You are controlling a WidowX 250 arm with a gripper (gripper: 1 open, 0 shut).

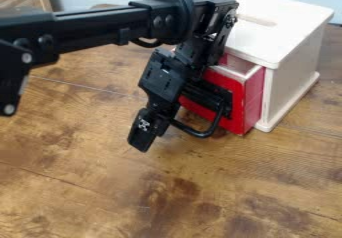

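Observation:
My black gripper [174, 127] points down in front of a small white wooden box [287, 52] with a red drawer front [243, 102] on its near side. The gripper is open, with one finger low on the left, out over the wooden surface, and the other reaching across the red front. Whether it touches the drawer is hard to tell. The drawer sits slightly out of the box, and the arm hides part of it.
The wooden surface [160, 192] is clear in front and to the left. The box has a slot in its top. A wooden edge shows at the far left.

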